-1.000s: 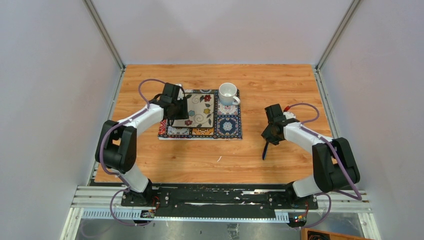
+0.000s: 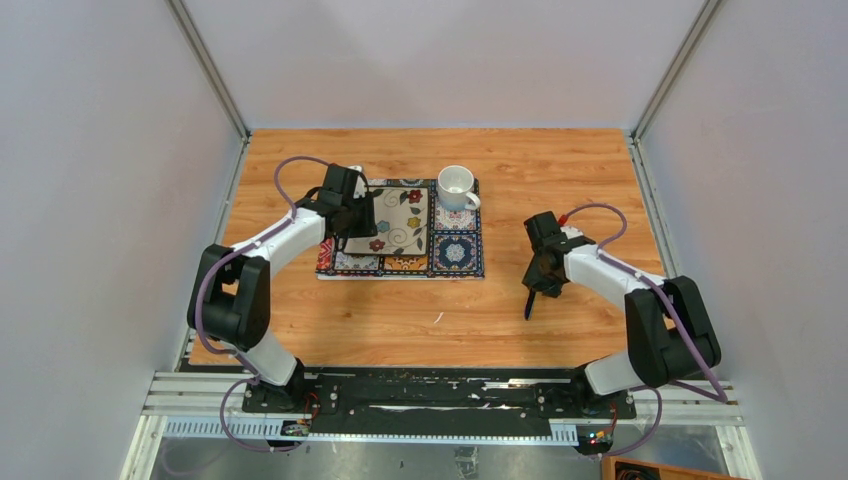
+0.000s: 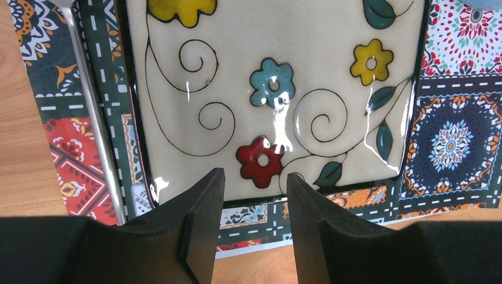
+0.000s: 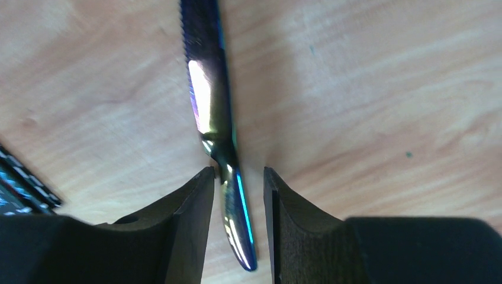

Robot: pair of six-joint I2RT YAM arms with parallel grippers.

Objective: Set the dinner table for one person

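A cream plate with painted flowers (image 2: 400, 222) rests on the patterned placemat (image 2: 456, 256). Left of the plate, silver cutlery (image 3: 95, 112) lies lengthwise on the mat; its head is cut off at the picture's top. A white mug (image 2: 455, 187) stands at the mat's upper right corner. Above the plate's left part hovers my left gripper, fingers apart and empty. On bare wood to the right lies a dark, shiny knife (image 4: 214, 100). Over its handle is my right gripper, open, the handle between or just beneath its fingers; whether they touch it I cannot tell.
In the right wrist view, a dark patterned edge (image 4: 21, 183) shows at the left. A small white scrap (image 2: 438, 318) lies on the wooden table (image 2: 400, 335). Bare wood surrounds the mat, and walls close off the back and sides.
My right gripper has shifted slightly over the knife, while the knife has stayed in place. The left arm, plate and mug look unmoved.
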